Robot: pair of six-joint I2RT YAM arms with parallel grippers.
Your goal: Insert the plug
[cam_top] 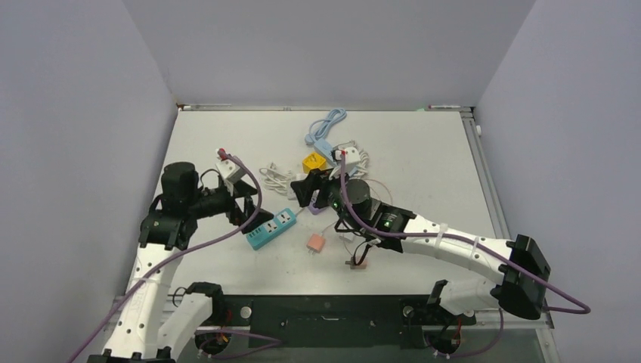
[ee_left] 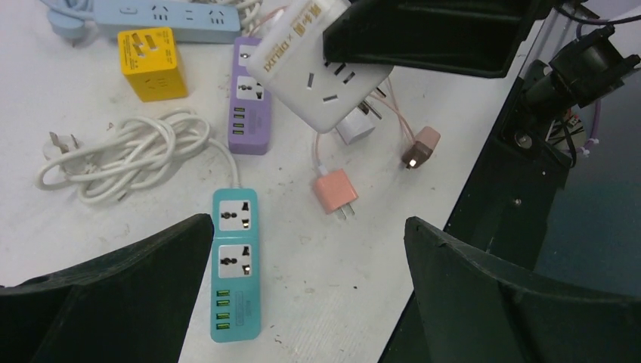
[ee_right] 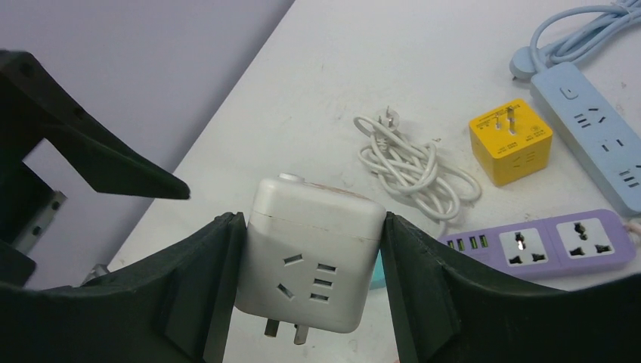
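A white cube plug adapter with prongs and socket slots is clamped in my right gripper (cam_top: 310, 181), raised above the table's middle; in the left wrist view the adapter (ee_left: 317, 79) shows at the top. My left gripper (cam_top: 255, 204) is open, with its fingers spread over the teal power strip (cam_top: 264, 233), which lies on the table (ee_left: 136, 231) with two sockets facing up. The purple strip (ee_left: 248, 113) lies behind it, partly hidden in the top view.
Coiled white cable (cam_top: 276, 178), yellow cube adapter (cam_top: 314, 161) and light blue strip (ee_right: 586, 128) lie at the back. Pink charger (cam_top: 316, 243), white charger (ee_left: 355, 127) and brown charger (ee_left: 422, 144) lie front right. The table's right side is otherwise clear.
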